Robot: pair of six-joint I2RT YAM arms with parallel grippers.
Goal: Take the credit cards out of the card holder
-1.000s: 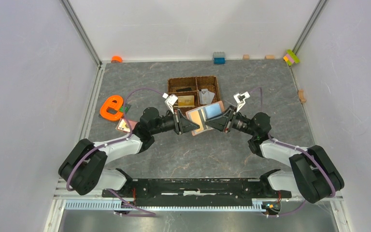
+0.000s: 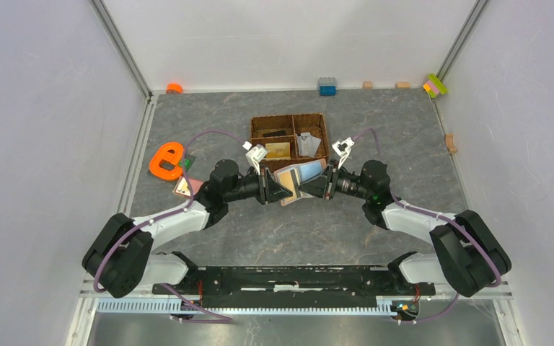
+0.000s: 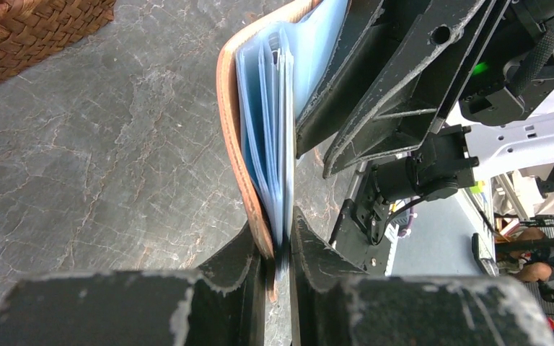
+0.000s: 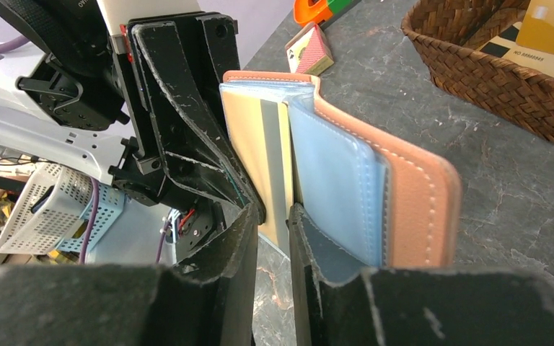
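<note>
A tan card holder (image 2: 314, 171) with blue sleeves (image 4: 335, 173) is held above the table by my left gripper. A yellow card with a grey stripe (image 4: 278, 166) shows on its face. My left gripper (image 2: 288, 193) is shut on the holder's left side; in the left wrist view the layered sleeves (image 3: 278, 137) run down between its fingers. My right gripper (image 2: 304, 190) faces it from the right. Its fingers (image 4: 239, 241) stand a little apart at the card's face, with the card's lower part visible in the gap; contact cannot be made out.
A woven divided basket (image 2: 273, 119) stands just behind the holder, with boxes and white cards (image 2: 308, 144) inside. An orange letter (image 2: 164, 160) and a small box (image 2: 187, 187) lie at the left. The front of the table is clear.
My right gripper has moved left along the holder, closer to the left gripper. The holder and left gripper have shifted slightly left.
</note>
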